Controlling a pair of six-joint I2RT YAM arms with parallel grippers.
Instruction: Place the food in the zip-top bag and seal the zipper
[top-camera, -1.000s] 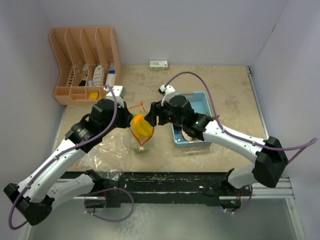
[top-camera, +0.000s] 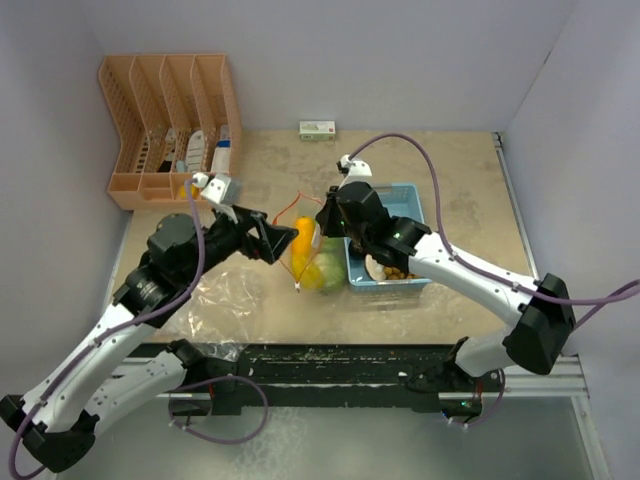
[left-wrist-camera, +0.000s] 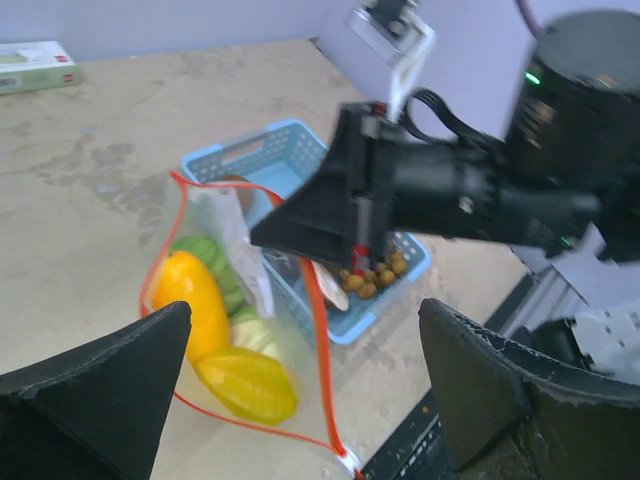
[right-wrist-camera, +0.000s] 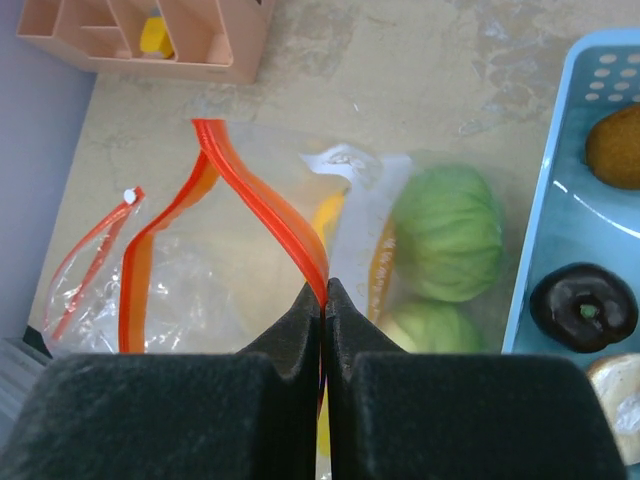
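The clear zip bag with red-orange edging (top-camera: 284, 211) hangs by one edge from my right gripper. The right fingers are shut on that orange edge, which runs between their tips. Inside the bag are an orange-yellow vegetable (left-wrist-camera: 190, 300), a yellow one (left-wrist-camera: 248, 385) and pale green produce (right-wrist-camera: 448, 232). The bag's mouth is spread, its other edge hanging loose. To the left of the bag, my left gripper (top-camera: 280, 240) stands open, with its fingers (left-wrist-camera: 95, 400) wide apart and gripping nothing; the bag shows beyond them in the left wrist view.
Right of the bag stands a blue basket (top-camera: 404, 200) with a dark round item (right-wrist-camera: 584, 307), brown pieces (left-wrist-camera: 372, 280) and other food. A pink divided rack (top-camera: 150, 190) is at the back left, a small box (top-camera: 317, 130) at the back. Clear plastic (top-camera: 215, 305) lies front left.
The right gripper has shut on the bag's edge. The left gripper has let go of the other edge, opened and turned toward the bag. The bag and food have shifted right.
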